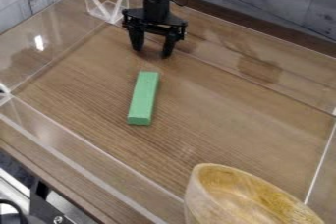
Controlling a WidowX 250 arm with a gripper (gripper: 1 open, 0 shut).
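Observation:
A black robot gripper (155, 37) hangs from its arm at the back of the wooden table (237, 100), low over the surface; it is open. A green bar (143, 98) lies flat on the table in front of the gripper, apart from it, pointing roughly toward the camera.
A yellow bowl-like container (210, 194) sits at the bottom right, cut off by the frame. Clear plastic pieces lie at the back left and on the left edge. Apart from the green bar and the yellow container, the middle and right of the table are clear.

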